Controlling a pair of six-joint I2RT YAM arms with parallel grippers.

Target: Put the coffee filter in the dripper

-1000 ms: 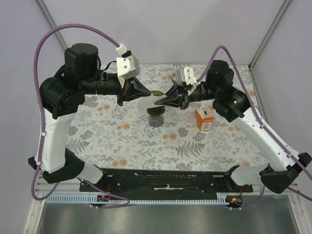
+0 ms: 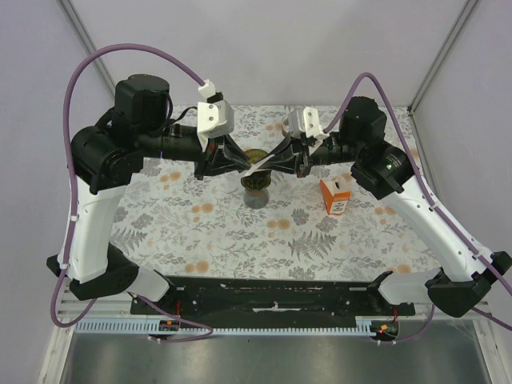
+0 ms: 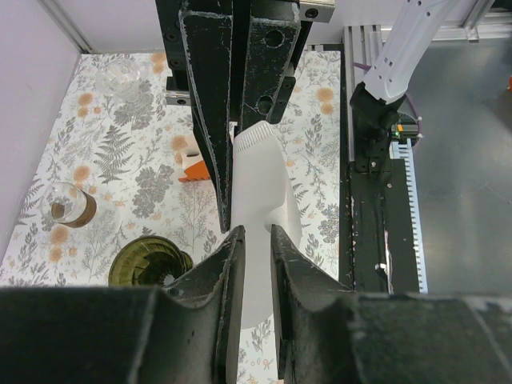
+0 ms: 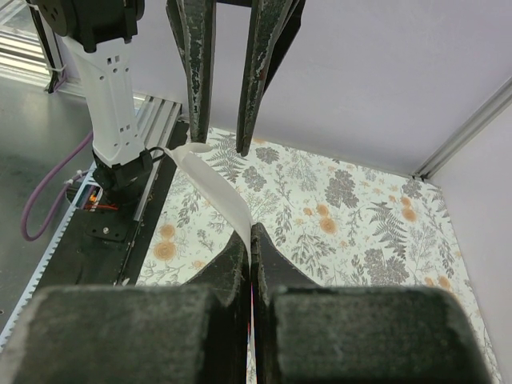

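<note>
A white paper coffee filter [image 3: 260, 180] hangs upright between the grippers, over the green dripper [image 2: 257, 182]. My right gripper is shut on the filter, which stretches up from its fingertips. My left gripper [image 2: 244, 166] is open, its fingertips at the filter; in the left wrist view the filter lies just beyond and between them. The dripper [image 3: 144, 261] shows beside the filter in that view, on a stand over a glass.
An orange box [image 2: 336, 196] stands right of the dripper. Glass cups [image 3: 68, 206] stand behind it. The patterned table in front is mostly clear.
My left gripper has moved slightly right to the filter, which now appears narrower and more edge-on from above. The right gripper has shifted very little.
</note>
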